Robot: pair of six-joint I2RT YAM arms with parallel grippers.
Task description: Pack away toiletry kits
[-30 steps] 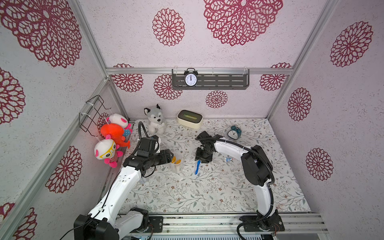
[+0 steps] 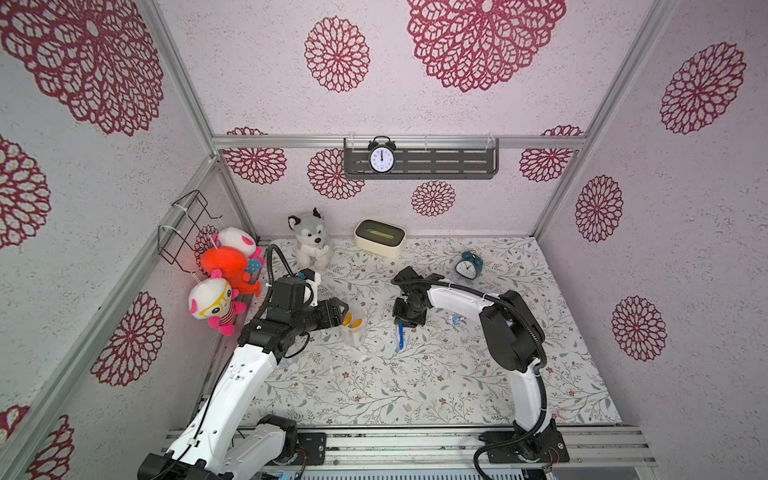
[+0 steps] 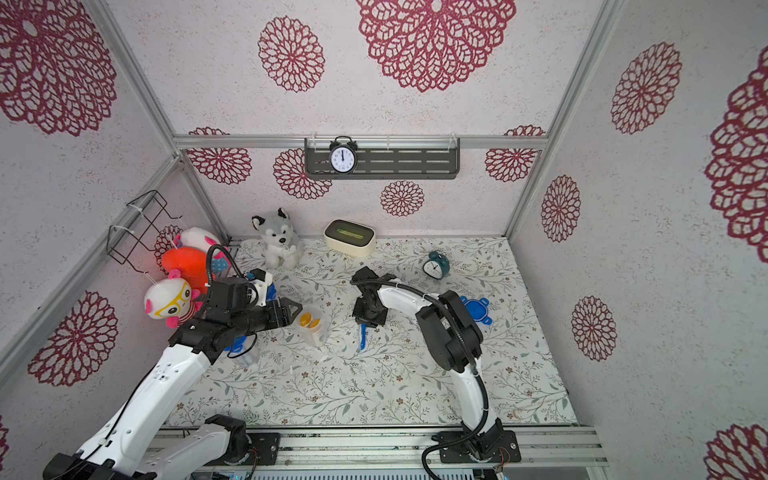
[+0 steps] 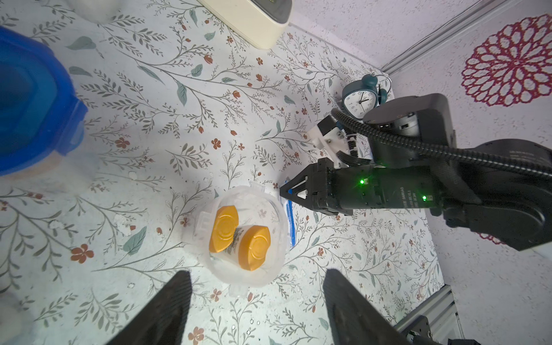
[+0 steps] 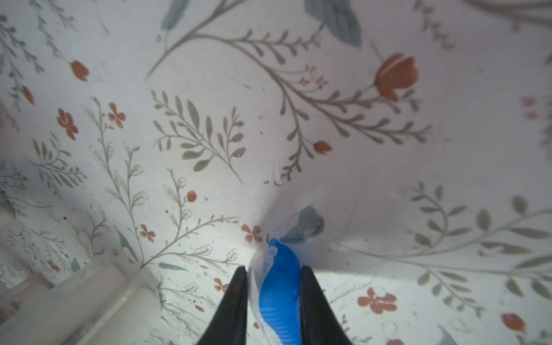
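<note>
A clear cup (image 4: pixel 210 261) holding two orange-capped tubes (image 4: pixel 254 247) stands in front of my left gripper, whose fingers are wide apart and empty. To its right, a slim blue-handled item in a clear wrapper (image 5: pixel 280 293), apparently a toothbrush, lies on the table. My right gripper has its two fingers close on either side of that handle; whether they grip it cannot be made out. In the top left view, its blue end (image 2: pixel 401 339) sticks out from under the right gripper.
A blue-rimmed container (image 4: pixel 72 115) stands left of the cup. A blue lid (image 3: pixel 475 310) lies at the right, partly behind the right arm. Plush dog (image 2: pixel 312 238), cream box (image 2: pixel 380 238) and teal clock (image 2: pixel 469 265) line the back. The front middle is clear.
The blue item has turned from slanted to nearly upright in the top left view and shifted slightly right. My left arm has shifted slightly; the right gripper stays over the item.
</note>
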